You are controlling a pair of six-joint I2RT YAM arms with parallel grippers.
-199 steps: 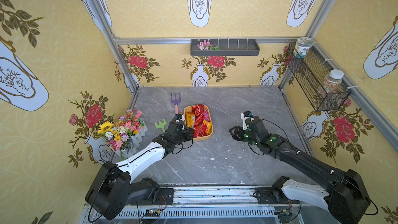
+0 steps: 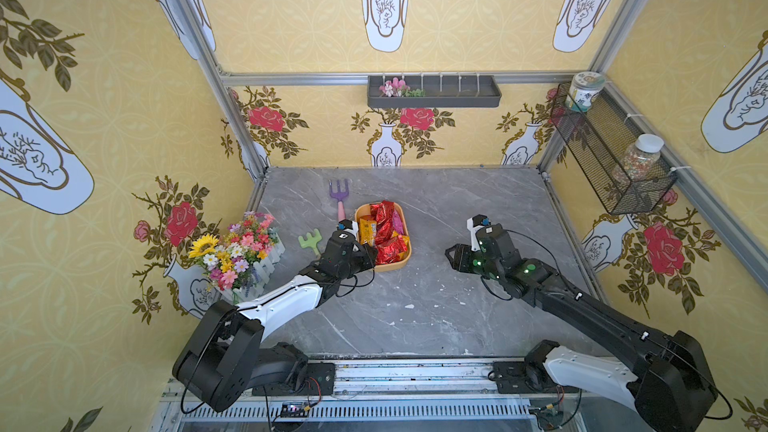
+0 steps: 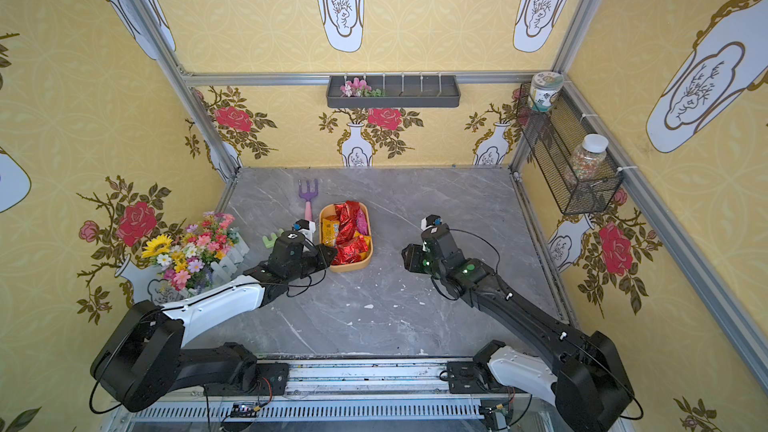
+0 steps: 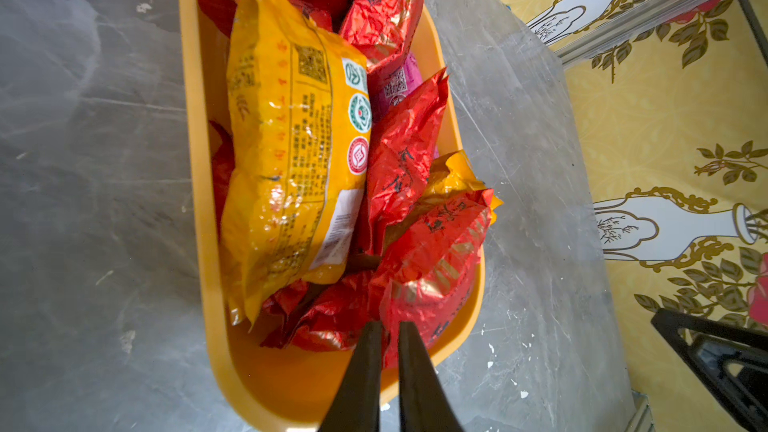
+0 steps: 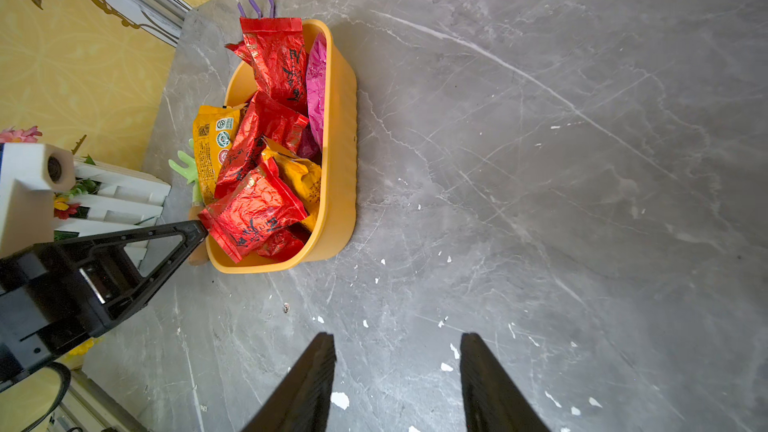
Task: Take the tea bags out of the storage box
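A yellow storage box (image 5: 342, 176) holds several red, yellow (image 4: 288, 152) and pink wrapped tea bags. My left gripper is at the box's near end, its fingertips close together over a red packet (image 4: 432, 272); whether anything is between them I cannot tell. In the right wrist view its black body reaches the box corner beside that packet. My right gripper stands part open to the right of the box, apart from it, with only bare table showing between its fingers.
A purple fork (image 2: 338, 192) and a green rake (image 2: 310, 241) lie left of the box, near the flowers (image 2: 240, 252). A wire basket (image 2: 612, 152) with jars hangs on the right wall. The table right of and behind the box is mostly clear.
The right arm has moved very slightly.
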